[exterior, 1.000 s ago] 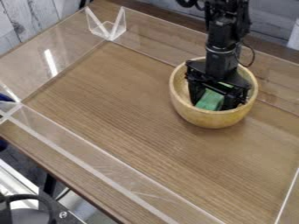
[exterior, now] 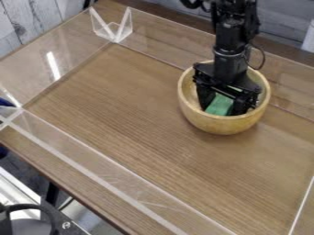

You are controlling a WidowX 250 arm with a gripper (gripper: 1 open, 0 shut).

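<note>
A tan bowl (exterior: 207, 119) sits on the wooden table at the upper right of the camera view. My black gripper (exterior: 225, 90) reaches down into it from the top, open, around or just over a green object (exterior: 219, 106) lying inside. The gripper's fingertips are dark and partly hard to make out against the object.
The wooden table (exterior: 110, 138) is mostly clear to the left and front. A clear plastic piece (exterior: 112, 27) stands at the back left. Cables and a dark round fixture lie at the lower left edge.
The gripper has shifted very slightly; otherwise little differs.
</note>
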